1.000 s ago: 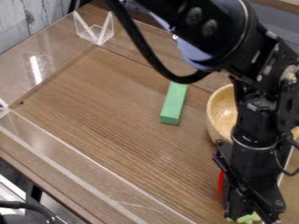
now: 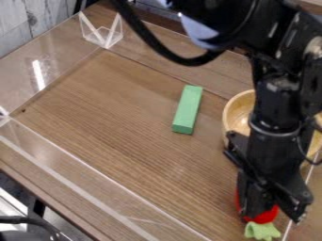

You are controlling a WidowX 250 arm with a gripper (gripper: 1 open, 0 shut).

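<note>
The black robot gripper [image 2: 258,193] reaches down at the lower right of the camera view, its fingers low over a red object [image 2: 255,214] with a light green top [image 2: 262,231]. The red object is partly hidden by the gripper, so whether anything is between the fingertips cannot be seen; the fingers look shut. A wooden bowl [image 2: 236,115] sits behind the arm, mostly hidden by it.
A green block [image 2: 187,110] lies near the middle of the wooden table [image 2: 113,122]. A clear plastic piece [image 2: 101,28] is at the back left. The left and middle of the table are largely free.
The gripper has shifted slightly up and back from the near edge, uncovering more of the red object and its green top.
</note>
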